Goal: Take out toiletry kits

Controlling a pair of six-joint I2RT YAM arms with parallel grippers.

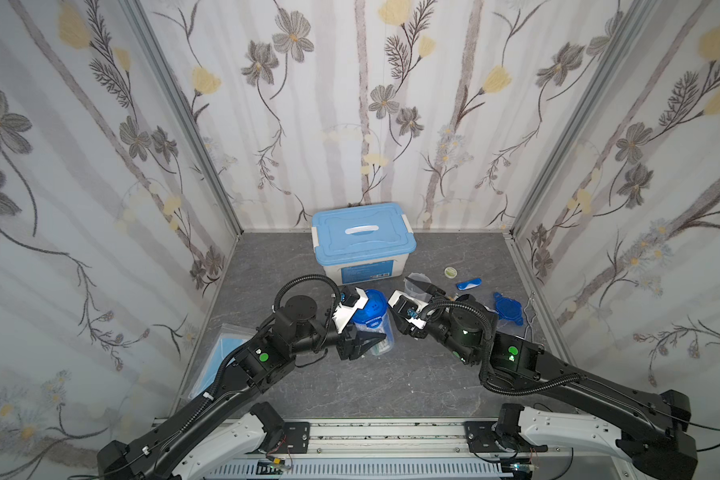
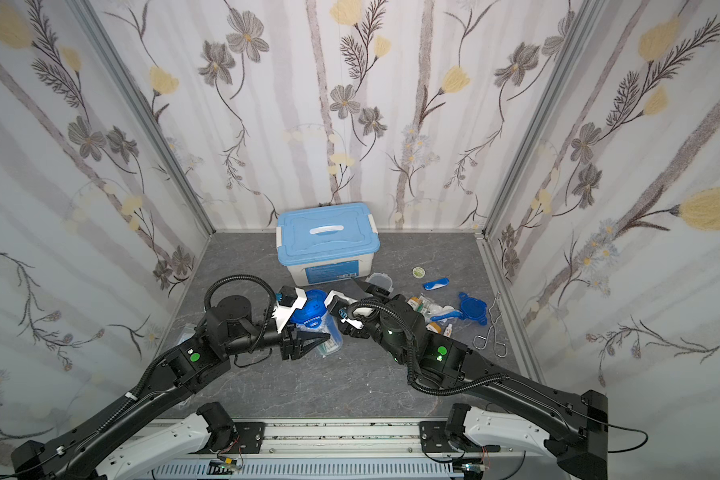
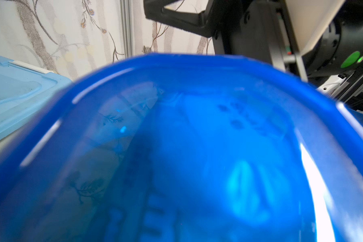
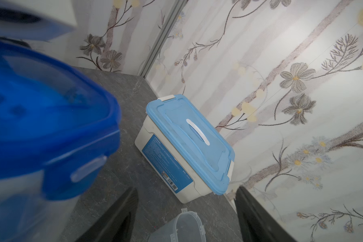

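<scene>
A clear container with a blue lid hangs at mid-table, and my left gripper is shut on it. The lid's translucent blue top fills most of the left wrist view and hides the left fingers there. To its right, my right gripper stands open, its two dark fingers wide apart with nothing between them. Beyond its fingers appears an empty clear cup. At the left edge of the right wrist view, the blue lid is close to the camera.
A white storage box with a light blue lid stands closed at the back. Toward the right lie a blue brush-like item, a blue strainer-like piece, scissors-like metal tool and small items. Front table is bare except for a light blue pack in clear plastic at the left.
</scene>
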